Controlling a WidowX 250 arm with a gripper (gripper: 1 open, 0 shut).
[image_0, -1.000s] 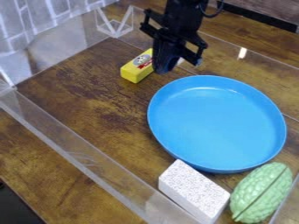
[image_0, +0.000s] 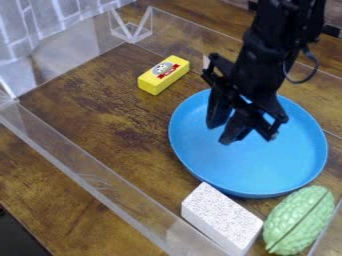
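The black gripper (image_0: 241, 110) hangs over the blue round tray (image_0: 247, 160), its finger tips spread apart with nothing visible between them. A yellow box (image_0: 163, 73) with a small printed label lies on the wooden surface, left of and behind the gripper. A white speckled block (image_0: 221, 218) and a pale green ribbed object (image_0: 297, 220) sit in front of the tray.
Clear plastic walls (image_0: 94, 175) edge the wooden work area (image_0: 94, 105). The left part of the wood is bare. A white curtain-like fabric (image_0: 40, 35) is at the top left.
The gripper has moved down and toward the viewer, from near the yellow box to over the blue tray. The yellow box has stayed in place.
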